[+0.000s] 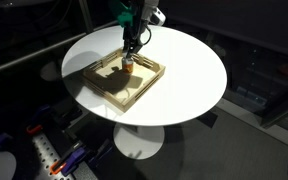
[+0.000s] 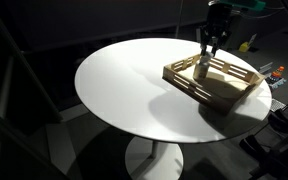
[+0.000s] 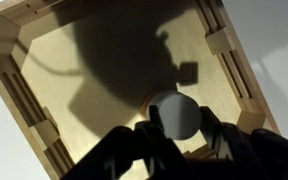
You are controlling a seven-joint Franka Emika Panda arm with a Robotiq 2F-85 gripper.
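A small bottle with an orange body [image 1: 128,67] and a pale top stands upright inside a shallow wooden crate [image 1: 131,101]. In the second exterior view the bottle [image 2: 201,70] shows near the crate's rear left part. My gripper [image 1: 131,51] reaches down from above to the bottle's top. Seen from the wrist, the round whitish lid [image 3: 179,116] sits between the dark fingers, which are shut on it. Whether the bottle's base touches the crate floor is hard to tell.
The crate's slatted walls [image 2: 190,90] surround the bottle, and nothing else shows inside it. Around the crate, the round white table [image 1: 189,80] is bare, with wide free room to one side.
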